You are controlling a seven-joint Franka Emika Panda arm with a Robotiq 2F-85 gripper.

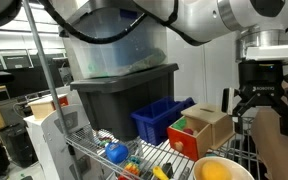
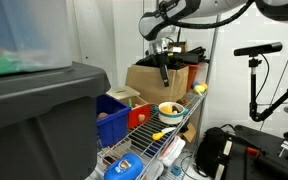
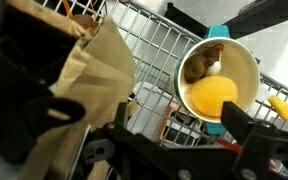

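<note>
My gripper hangs open above the wire rack, its fingers apart with nothing between them. Below and to its side stands a white bowl holding an orange-yellow round item. From the wrist view, the bowl lies beyond the gripper; besides the orange item, brown and whitish things sit in it. A brown paper bag is close on the left of that view. In exterior view 2 the gripper is raised above the level of the bowl.
A wooden box with red and green things in its open drawer, a blue bin and a large black tub line the rack's back. A blue item and a yellow item lie farther along. Some bare wire rack shows beside the bowl.
</note>
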